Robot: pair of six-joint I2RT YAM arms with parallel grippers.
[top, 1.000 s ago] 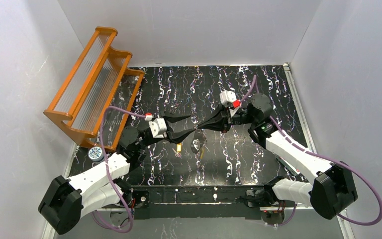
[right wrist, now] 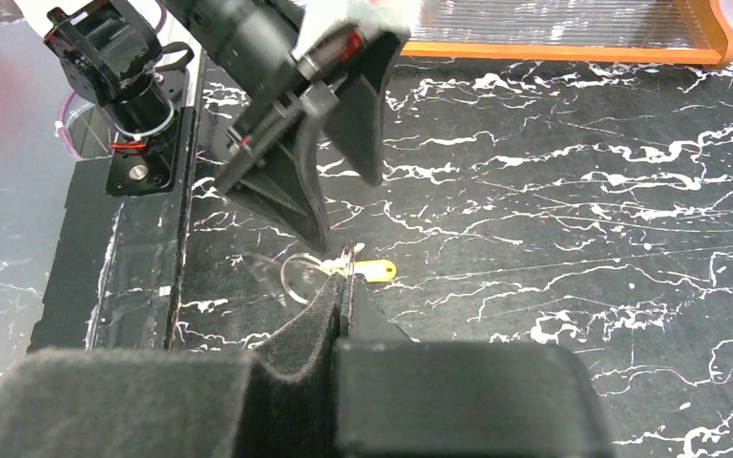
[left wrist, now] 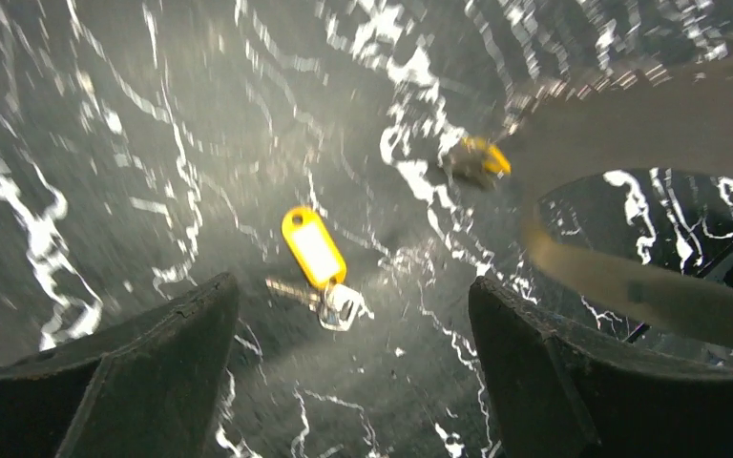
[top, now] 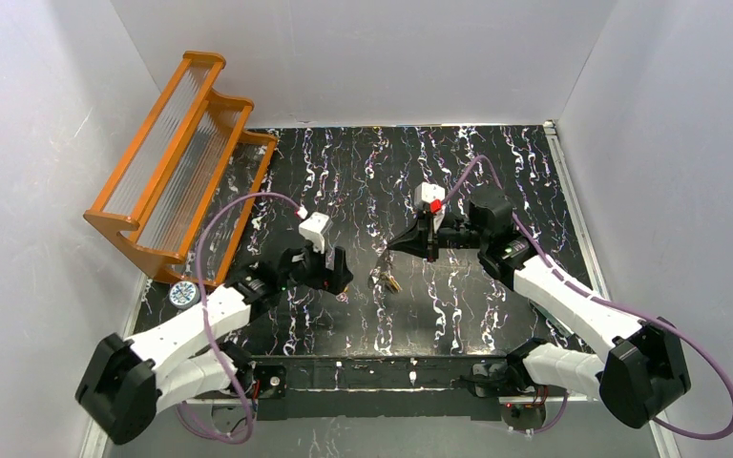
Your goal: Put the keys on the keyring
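A yellow key tag point(left wrist: 313, 246) lies on the dark marbled table, a small metal ring point(left wrist: 340, 307) and a short metal piece at its lower end. My left gripper is over it, its open fingers on either side with a gap to the tag. Beside it my right gripper point(top: 388, 249) is shut on the keyring point(right wrist: 284, 279), whose thin loop shows past the fingertips. Gold-coloured keys point(top: 393, 283) show just below that gripper. A large blurred grey-brown shape at the right of the left wrist view is too close to make out.
A second small yellow piece point(left wrist: 492, 156), blurred, shows farther right. An orange wooden rack point(top: 186, 162) stands at the back left, with a round white-and-blue object point(top: 184, 294) by its front end. The back right of the table is clear.
My left gripper has drawn back from the right gripper, turned and come over the yellow tag. The right gripper has barely moved; gold keys now show more clearly below it.
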